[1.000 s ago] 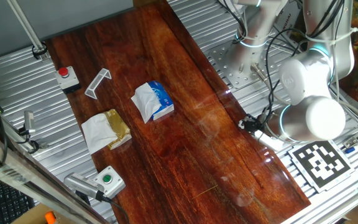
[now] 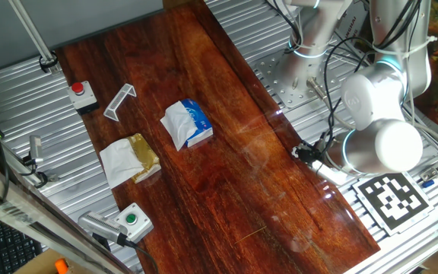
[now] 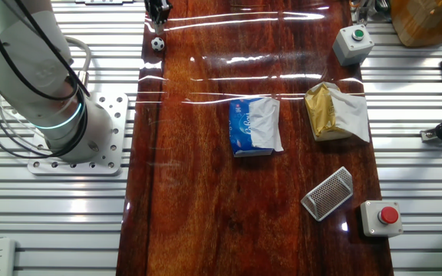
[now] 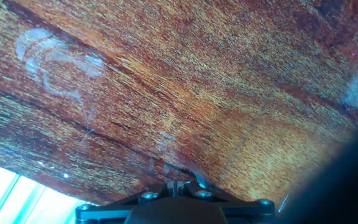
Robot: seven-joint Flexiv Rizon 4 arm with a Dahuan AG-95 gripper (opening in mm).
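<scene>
My gripper (image 2: 301, 152) hangs over the table's right edge in exterior view 1, well apart from the packs. At the bottom of the wrist view, the gripper has its fingers together, with nothing visible between them; only bare wood lies ahead. A blue and white tissue pack (image 2: 187, 124) rests mid-table. Beside it, nearer the far long edge, lies a gold and white tissue pack (image 2: 130, 160). In exterior view 2, a small black-and-white round spot (image 3: 157, 44) shows just below the gripper (image 3: 158, 17); I cannot tell whether it is an object or a reflection.
Along the far edge stand a red button box (image 2: 82, 97), a white perforated holder (image 2: 120, 102) and a green button box (image 2: 133, 221). A marker board (image 2: 392, 201) lies off the table near the arm. Much of the wooden table (image 2: 234, 198) is clear.
</scene>
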